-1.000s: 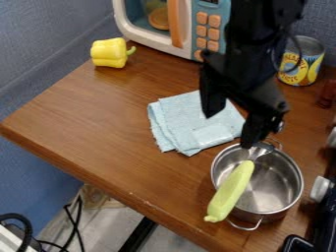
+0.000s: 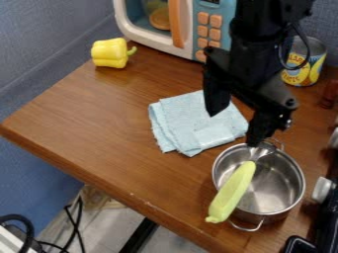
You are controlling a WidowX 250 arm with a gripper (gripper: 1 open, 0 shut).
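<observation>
My gripper (image 2: 264,126) is a dark shape hanging over the back rim of a steel pot (image 2: 275,183); whether its fingers are apart or closed is hard to make out. A pale yellow-green corn cob (image 2: 231,193) leans in the pot, its lower end reaching over the near rim. A folded light blue cloth (image 2: 192,124) lies left of my gripper on the wooden table (image 2: 93,138).
A yellow pepper (image 2: 111,53) sits near the back left edge, beside a toy microwave (image 2: 158,22). A can (image 2: 306,66) and small bottles stand at the right. The table's left half is clear but for the yellow pepper, the toy microwave and the cloth's edge.
</observation>
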